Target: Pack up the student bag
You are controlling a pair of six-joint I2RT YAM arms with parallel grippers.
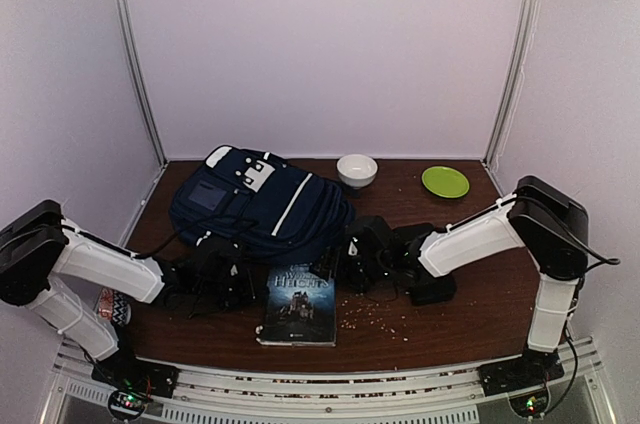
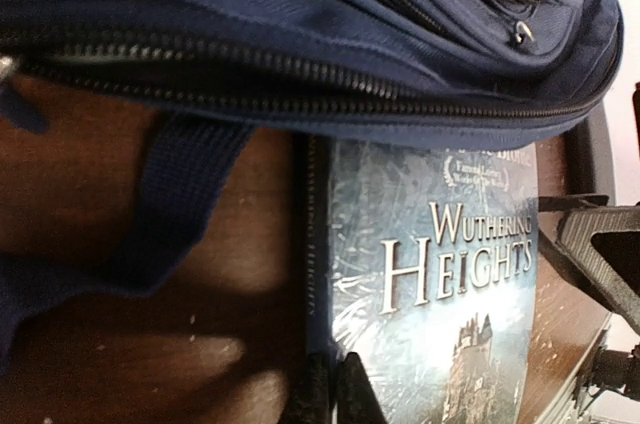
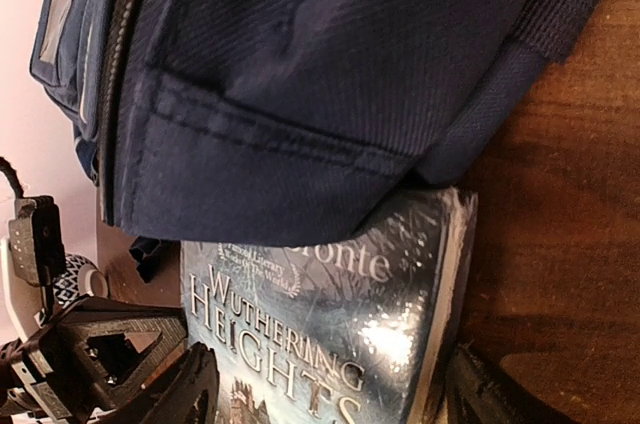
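The navy backpack point(image 1: 255, 199) lies on its side at the back left, its open zip edge point(image 2: 330, 94) facing the front in the left wrist view. A dark blue Wuthering Heights book point(image 1: 300, 314) lies cover up in front. Its top end is under the bag's edge; whether any is inside the opening, I cannot tell. My left gripper is shut at the book's spine side, nothing visible between its fingers. With its fingers apart, my right gripper stands over the book's upper part, one finger point(image 3: 485, 394) beyond the page edge.
A white bowl point(image 1: 357, 170) and a green plate point(image 1: 445, 182) stand at the back. Some black object point(image 1: 433, 289) is partly hidden by the right arm. A patterned cup point(image 1: 113, 306) is at the far left. Pale crumbs point(image 1: 375, 326) lie right of the book.
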